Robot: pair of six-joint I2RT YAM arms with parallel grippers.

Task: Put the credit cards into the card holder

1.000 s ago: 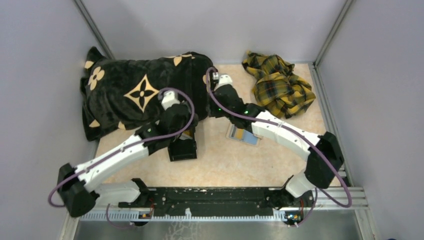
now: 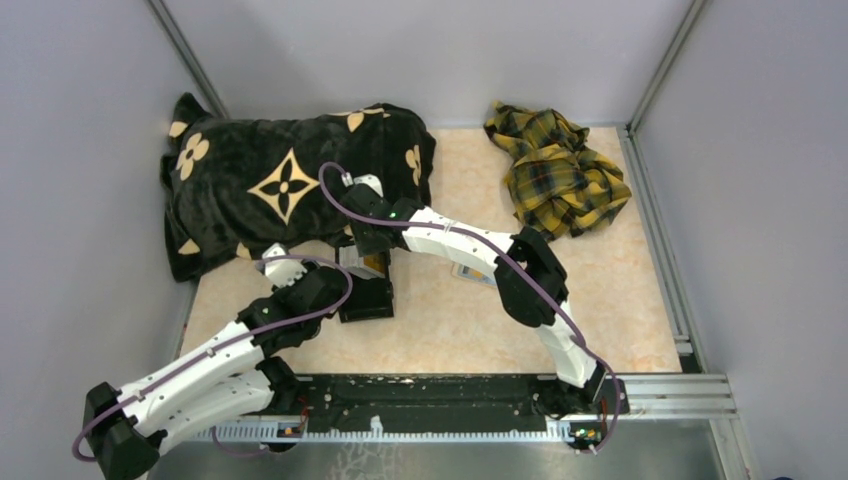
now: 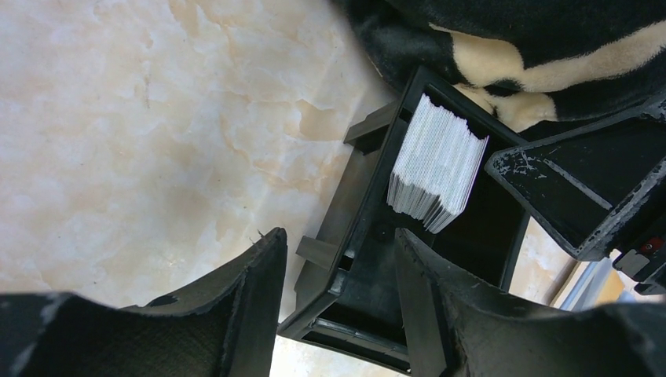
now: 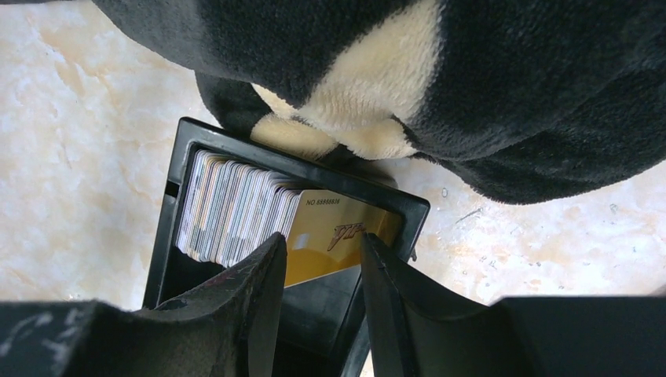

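Observation:
The black card holder (image 2: 367, 300) stands on the table near its middle left. A packed row of cards (image 3: 433, 161) fills its back end. One gold card (image 4: 330, 236) leans at the right of that row, its printed face showing in the right wrist view. My left gripper is part open over the holder's left wall, with nothing between its fingers. Above the holder's right side, my right gripper also stands part open, its fingertips in front of the gold card; whether they touch it I cannot tell. More cards (image 2: 474, 274), partly hidden by the right arm, lie to the right.
A black patterned blanket (image 2: 290, 180) lies right behind the holder, touching or nearly touching it. A yellow plaid cloth (image 2: 560, 175) is bunched at the back right. Bare tabletop (image 2: 440, 330) spreads at the front right. Both grippers are close together.
The right gripper has moved left from beside the holder to above it. My left gripper has drawn back left and toward the front, uncovering more of the holder and its cards.

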